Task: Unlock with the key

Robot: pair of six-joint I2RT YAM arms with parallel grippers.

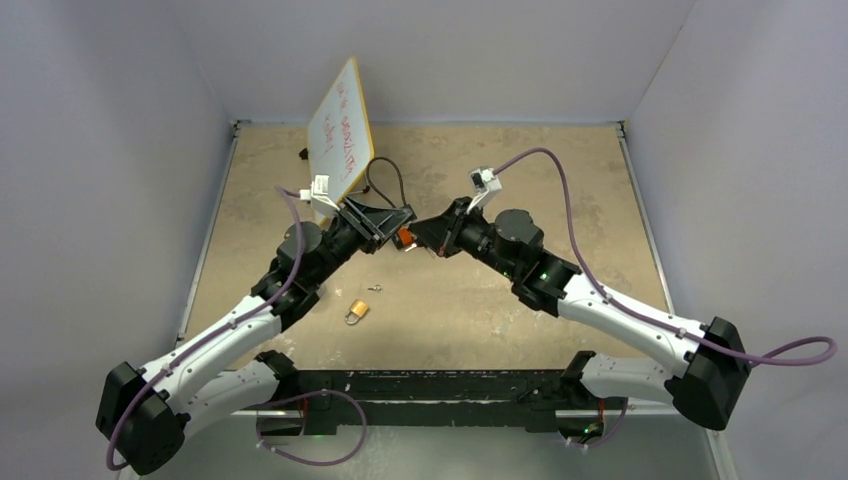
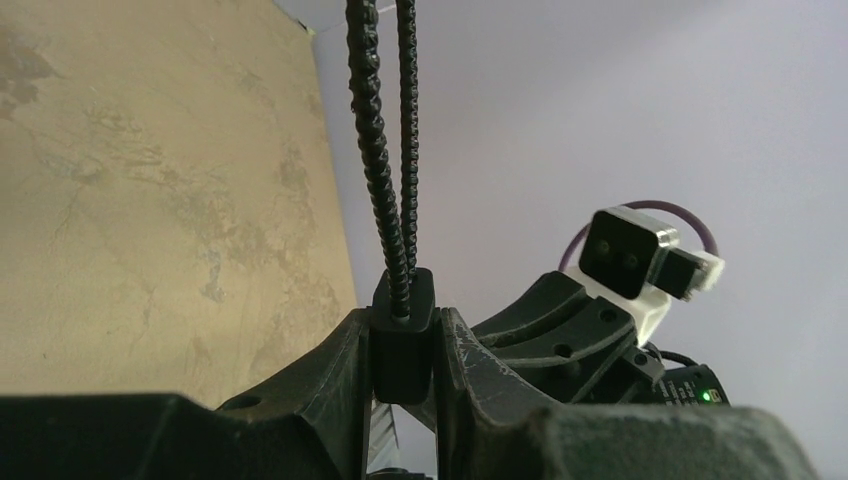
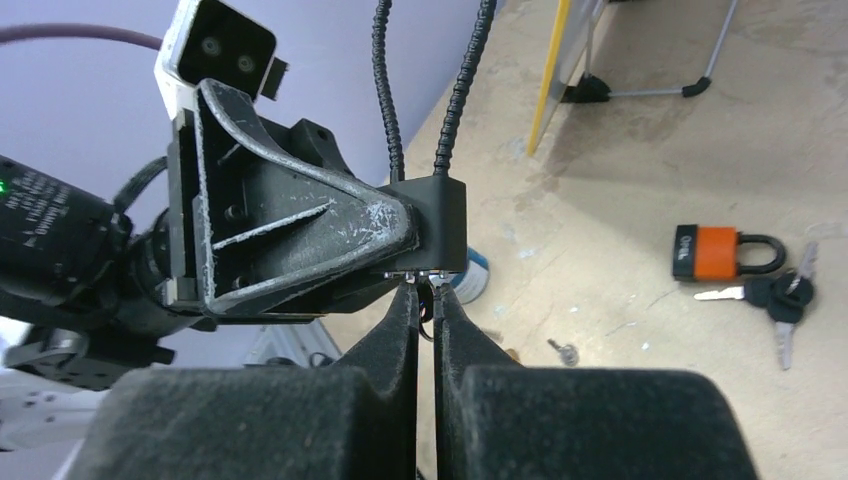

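Observation:
My left gripper is shut on a black lock body [image 2: 400, 360], from which a braided cable loop [image 2: 368, 130] rises. In the right wrist view this lock [image 3: 435, 220] shows its underside, with my right gripper shut right at it, a small dark looped piece at the fingertips; whether that is a key in the lock I cannot tell. On the floor lie an orange padlock [image 3: 715, 252], a bunch of keys [image 3: 790, 292] beside it, a small loose key [image 1: 374, 288] and a brass padlock [image 1: 356, 312].
A white board [image 1: 340, 130] with red writing stands at the back left on a stand. The right half of the floor [image 1: 530, 170] is clear. Walls enclose the back and sides.

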